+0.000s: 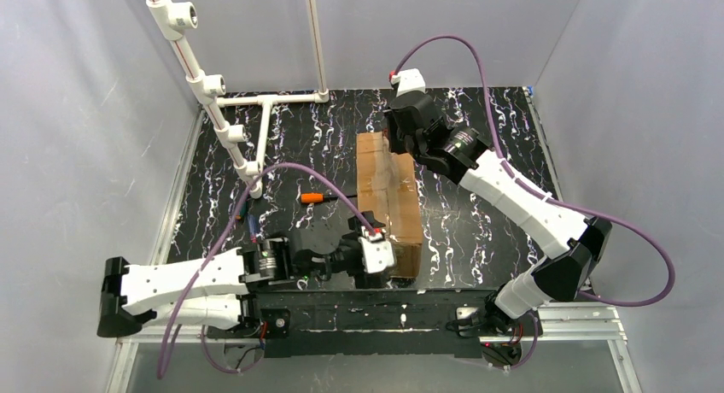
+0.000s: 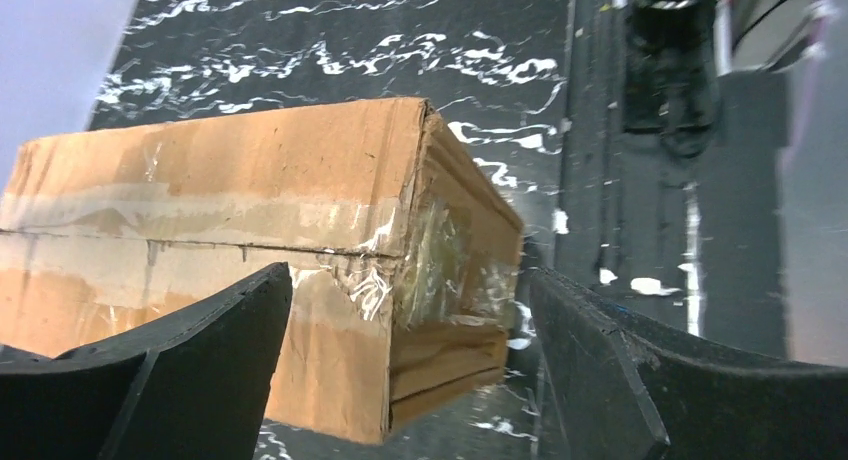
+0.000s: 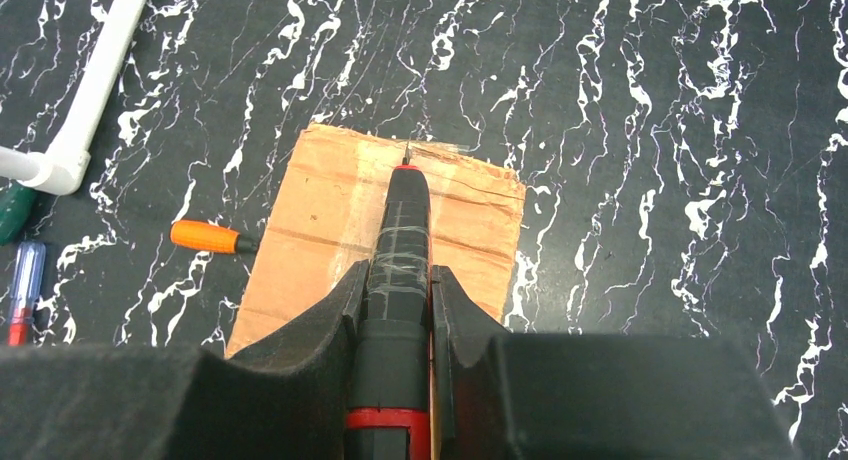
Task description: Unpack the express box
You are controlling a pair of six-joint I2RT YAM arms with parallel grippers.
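A taped cardboard box (image 1: pixel 388 196) lies lengthwise at the table's middle. My left gripper is open at its near end; in the left wrist view the taped end lies between and beyond the fingers. My right gripper is shut on a black and red box cutter (image 3: pixel 398 230), whose thin tip sits on the tape at the box's far end.
An orange screwdriver (image 1: pixel 312 197) lies left of the box, with other tools near a white pipe frame (image 1: pixel 260 141). The table right of the box is clear apart from my right arm overhead.
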